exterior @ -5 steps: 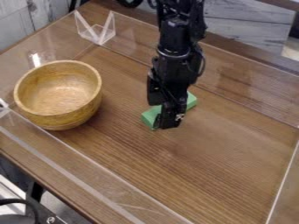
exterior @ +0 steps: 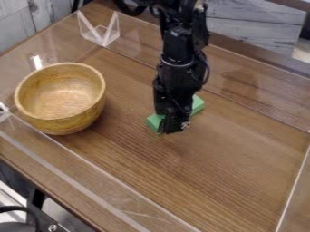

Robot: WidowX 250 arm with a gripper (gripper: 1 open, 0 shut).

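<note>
The black gripper (exterior: 171, 113) hangs low over the middle of the wooden table, directly on a green block (exterior: 190, 108). The gripper hides much of the block, whose right end and lower left part show around it. Whether the fingers grip the block is not clear from this view.
A large tan bowl (exterior: 58, 117) stands at the left. A clear V-shaped plastic holder (exterior: 98, 29) sits at the upper left. The right and front of the table (exterior: 206, 181) are clear.
The gripper's fingers have moved closer together and a little left over the green block, now looking narrower than before.
</note>
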